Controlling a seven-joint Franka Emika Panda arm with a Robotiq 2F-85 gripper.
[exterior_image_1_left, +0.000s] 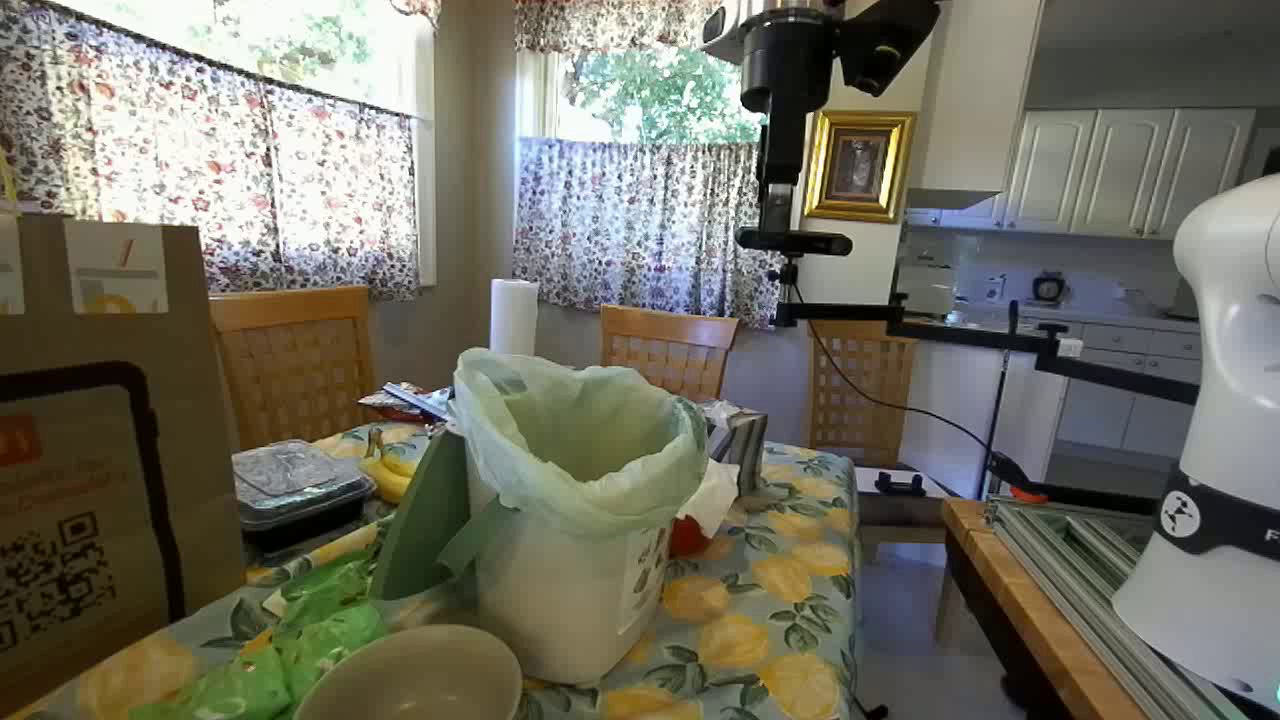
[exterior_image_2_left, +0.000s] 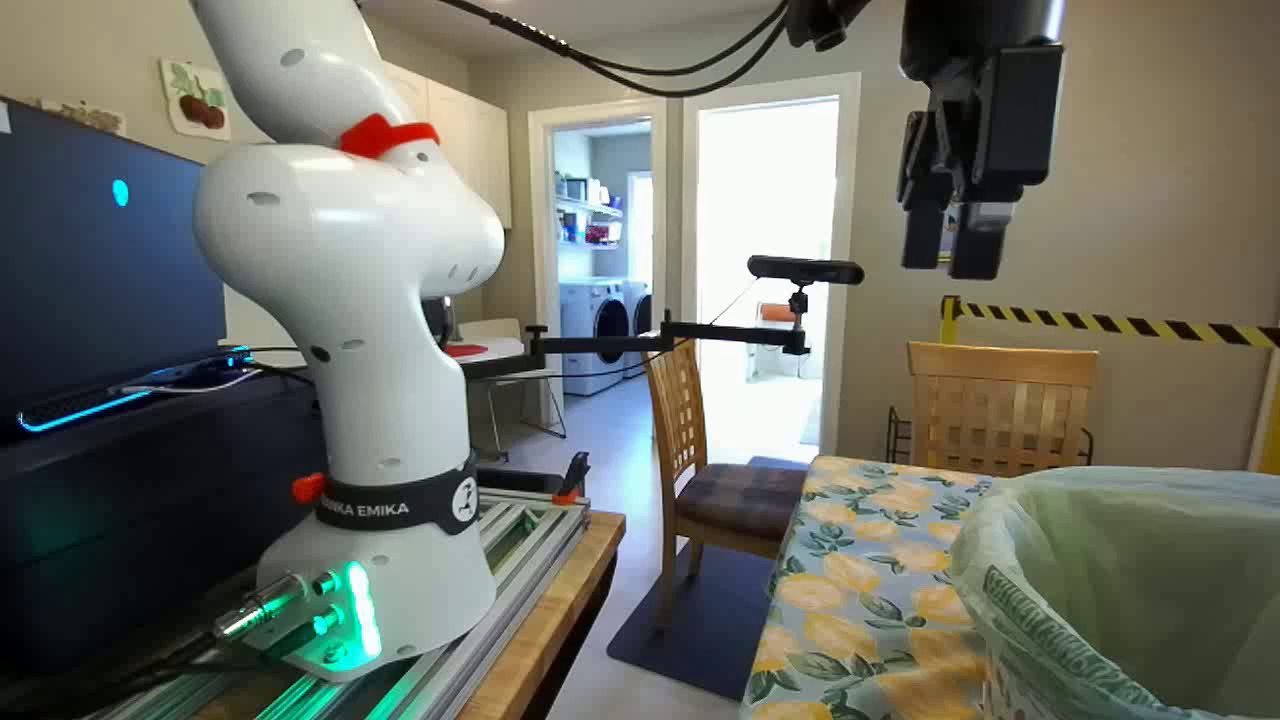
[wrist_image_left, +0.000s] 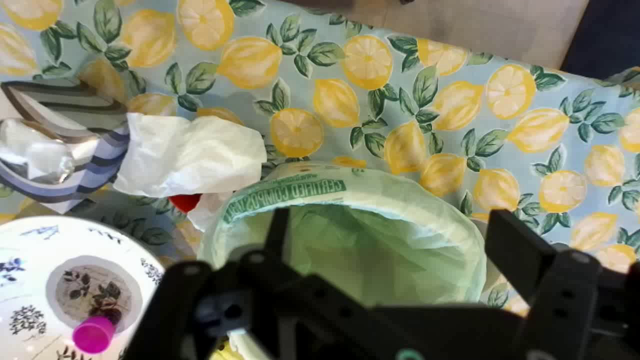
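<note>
My gripper is open above the bin, its two fingers wide apart with nothing between them in the wrist view. Below it, the white bin (exterior_image_1_left: 558, 612) stands upright on the table, lined with a pale green compostable bag (wrist_image_left: 384, 264) folded over its rim. Only liner shows inside the bin; the bottom is partly hidden by my gripper. To the left in the wrist view, a patterned plate (wrist_image_left: 30, 240) carries a small magenta cup (wrist_image_left: 93, 335). Crumpled white paper (wrist_image_left: 192, 153) lies beside the bin, with something red (wrist_image_left: 184, 202) partly under it.
Around the bin are a striped bag (wrist_image_left: 102, 150), bananas (exterior_image_1_left: 390, 474), a black lidded container (exterior_image_1_left: 300, 486), green bags (exterior_image_1_left: 318, 642), a bowl (exterior_image_1_left: 420, 678) and a tall paper bag (exterior_image_1_left: 108, 480). Clear lemon-print tablecloth (wrist_image_left: 384, 108) lies on the bin's far side in the wrist view.
</note>
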